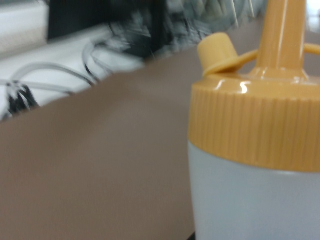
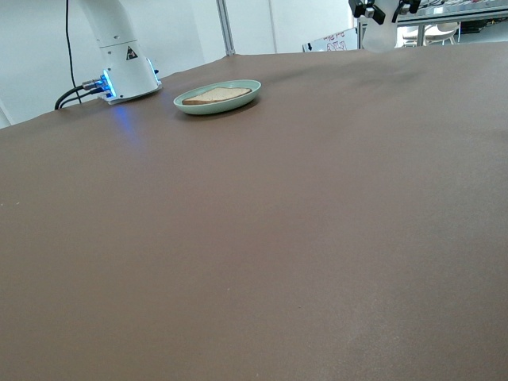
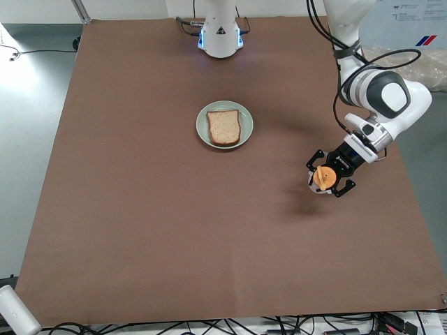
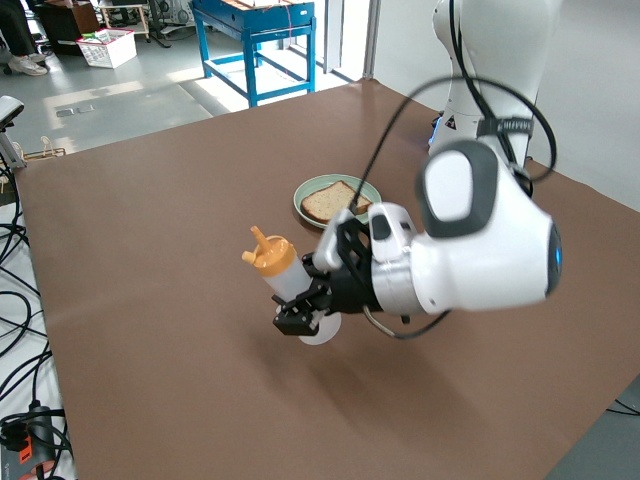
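Observation:
My gripper [image 3: 328, 174] is shut on a squeeze bottle with an orange cap [image 4: 272, 256] and translucent white body, held above the table at the right in the left camera view; its cap and body [image 1: 255, 200] fill the right of the wrist view. A slice of bread [image 3: 223, 128] lies on a pale green plate [image 3: 246, 132], to the upper left of the bottle in that view. In the top view only the edge of the gripper shows at the top [image 2: 385, 11].
The brown table [image 3: 195, 230] is mostly clear. A white robot base [image 3: 221, 35] stands at the back edge, and cables [image 3: 216, 326] run along the front edge.

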